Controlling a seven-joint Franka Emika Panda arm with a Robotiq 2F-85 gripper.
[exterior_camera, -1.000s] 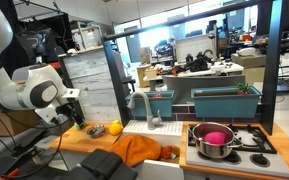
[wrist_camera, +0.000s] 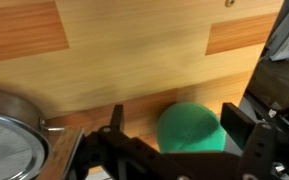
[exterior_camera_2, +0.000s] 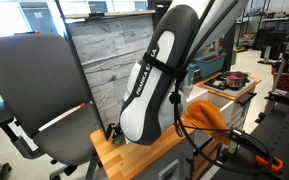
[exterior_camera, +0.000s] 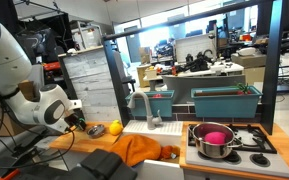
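A green round object (wrist_camera: 189, 128) lies at the lower right of the wrist view, on or just above the wooden counter (wrist_camera: 104, 45). My gripper is open, one dark finger (wrist_camera: 110, 145) to either side of it in that view. Whether the fingers touch it cannot be made out. Exterior view 2 shows a bit of the green object (exterior_camera_2: 118, 134) low beside the arm's hand. In exterior view 1 the gripper (exterior_camera: 76, 128) is low over the counter's left end, and the green object is hidden there.
A metal pan (wrist_camera: 12, 148) stands close by on the left of the wrist view. Farther along the counter are a yellow object (exterior_camera: 115, 113), an orange cloth (exterior_camera: 136, 149), the faucet (exterior_camera: 144, 105) and a pot (exterior_camera: 213, 143) with something pink in it. Bare wood lies between.
My arm has come down over the left end of the counter. The green object, visible in exterior view 1 before, is now covered by the hand there.
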